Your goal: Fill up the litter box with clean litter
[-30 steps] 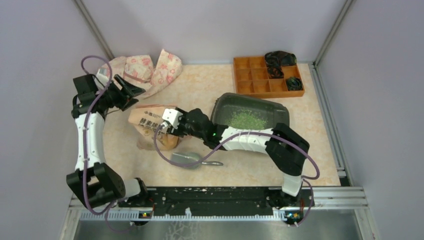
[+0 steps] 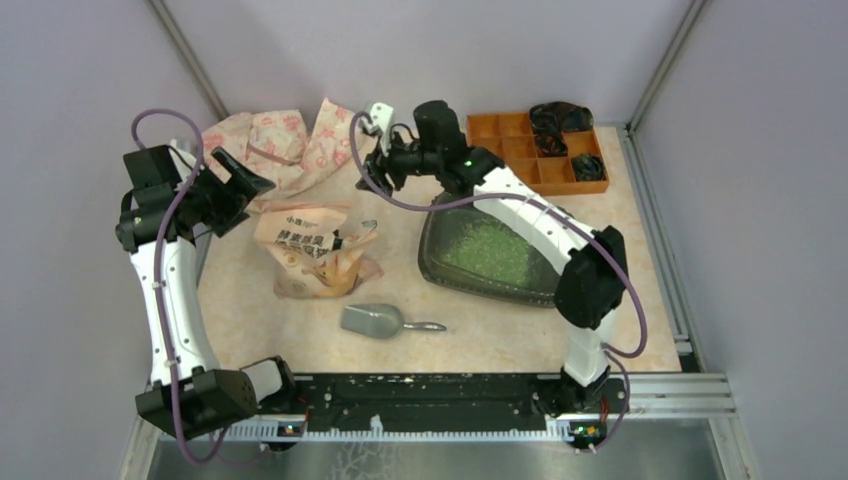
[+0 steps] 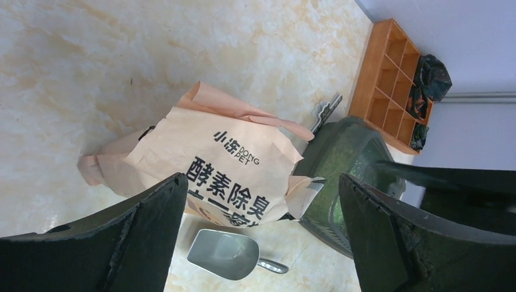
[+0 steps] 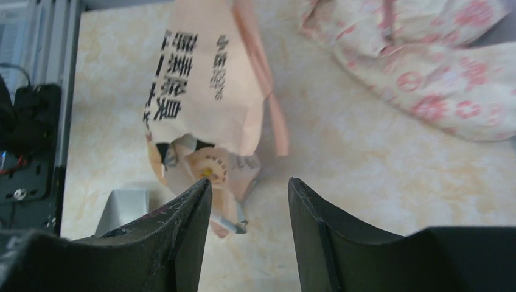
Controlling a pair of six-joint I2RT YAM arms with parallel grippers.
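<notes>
A crumpled paper litter bag [image 2: 310, 250] with printed text stands at centre-left, its top folded over. My left gripper [image 2: 245, 190] hangs open above its left end; the bag [image 3: 225, 164] fills the middle of the left wrist view. My right gripper [image 2: 375, 175] is raised behind and right of the bag, its fingers apart with nothing between them; the right wrist view shows the bag [image 4: 207, 85] below it. The dark green litter box [image 2: 480, 280] holds a thin green layer, partly hidden by my right arm. A grey scoop [image 2: 372, 320] lies in front of the bag.
A wooden divided tray [image 2: 500, 150] with black bags [image 2: 555, 120] sits at the back right. Pink floral cloth packs [image 2: 330, 145] lie at the back left. Bare table shows at the front and between bag and box.
My right gripper has risen from the bag and moved toward the back, away from it. My left arm shifted slightly left.
</notes>
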